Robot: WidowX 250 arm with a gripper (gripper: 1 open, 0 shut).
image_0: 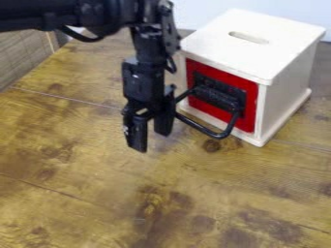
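My black gripper (150, 130) hangs low over the wooden floor or tabletop, in front and left of a white box (253, 41). Its two fingers point down, apparently apart, with nothing visible between them. The box has a red front panel (247, 121) with a black part set in it and a black cable or handle looping out toward my gripper; whether they touch is unclear.
The wooden surface (77, 184) is clear to the left and in front. A lighter wooden edge (26, 63) runs at the upper left. A white wall stands behind the box.
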